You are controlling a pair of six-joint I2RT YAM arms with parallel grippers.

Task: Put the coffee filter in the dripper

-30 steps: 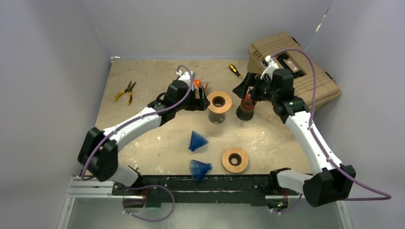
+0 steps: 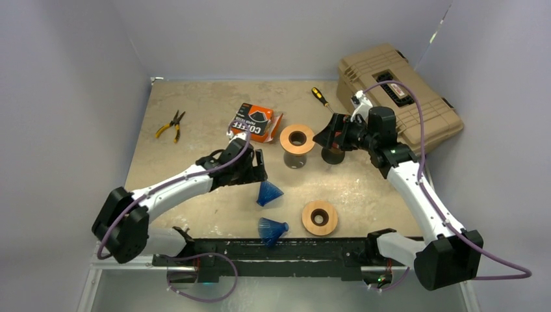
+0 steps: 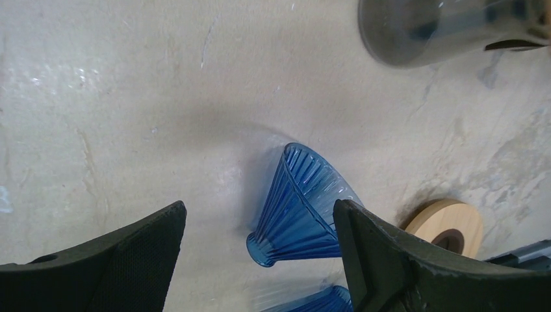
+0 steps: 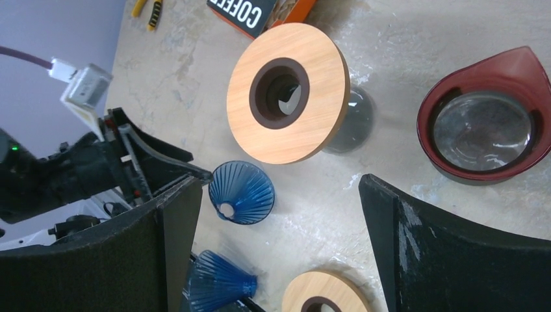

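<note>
Two blue ribbed cone filters lie on their sides: one (image 2: 269,193) mid-table, another (image 2: 273,231) near the front edge. My left gripper (image 2: 258,168) hangs just above and behind the middle cone (image 3: 292,227), fingers apart and empty. A wooden-topped dripper (image 2: 297,136) on a glass base stands behind it; a loose wooden ring (image 2: 319,218) lies at the front. My open right gripper (image 2: 331,133) is high over a red-rimmed vessel (image 4: 481,169), right of the dripper.
An orange coffee filter box (image 2: 255,121) lies at the back, pliers (image 2: 170,127) at left, a screwdriver (image 2: 319,95) at back. A tan case (image 2: 416,110) fills the back right.
My left gripper has moved forward and down from beside the box and dripper to over the middle blue cone. My right gripper has shifted slightly toward the front.
</note>
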